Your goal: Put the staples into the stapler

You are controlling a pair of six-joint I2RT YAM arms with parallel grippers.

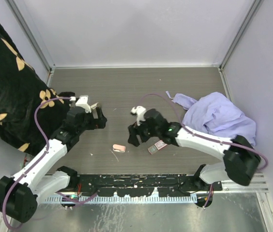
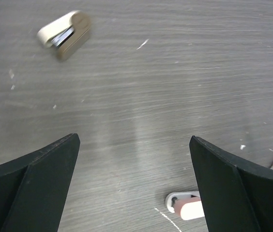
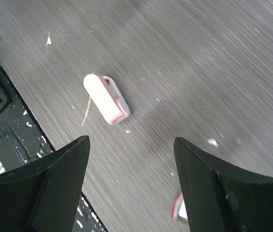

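The small pink stapler [image 1: 119, 148] lies on the table near the front, between the two arms. Below the right arm is a flat box with a red and white label [image 1: 156, 147], partly hidden by the arm; a corner of the box [image 3: 180, 208] shows in the right wrist view. A small beige-and-brown piece with a silvery strip [image 2: 68, 35] lies ahead of my left gripper, whose fingers are open and empty. Above the table, right of the stapler, hovers my right gripper, also open with nothing between its fingers. Which item holds the staples, I cannot tell.
A crumpled lavender cloth [image 1: 219, 118] covers the right side. Dark patterned fabric [image 1: 20, 82] drapes over the left. A thin pale sliver [image 1: 113, 155] lies beside the stapler. The back middle of the table is clear.
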